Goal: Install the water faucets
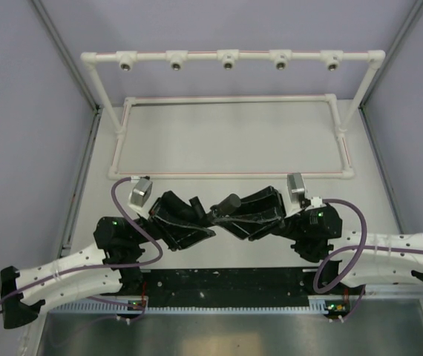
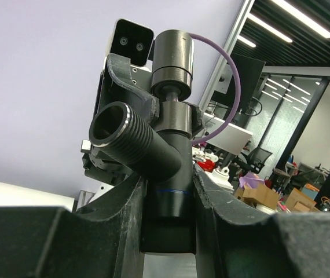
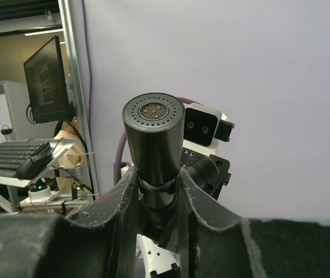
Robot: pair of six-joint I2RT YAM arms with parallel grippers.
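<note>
In the left wrist view a dark faucet body (image 2: 168,159), with a threaded side pipe (image 2: 130,139), stands upright with my left gripper (image 1: 201,222) shut on its lower end. A dark cylindrical faucet head (image 3: 153,139), its round end perforated, is clasped by my right gripper (image 1: 230,221). From the left wrist side, that head sits in line above the body, with a narrow neck (image 2: 171,92) between them. Whether the two are joined cannot be told. Both grippers meet near the middle of the top view, above the white floor.
A white pipe frame (image 1: 204,55) with several front-facing outlet fittings (image 1: 228,64) spans the back. Behind the grippers lies a bare white panel (image 1: 230,137), clear of objects. Grey walls (image 1: 18,148) stand on both sides.
</note>
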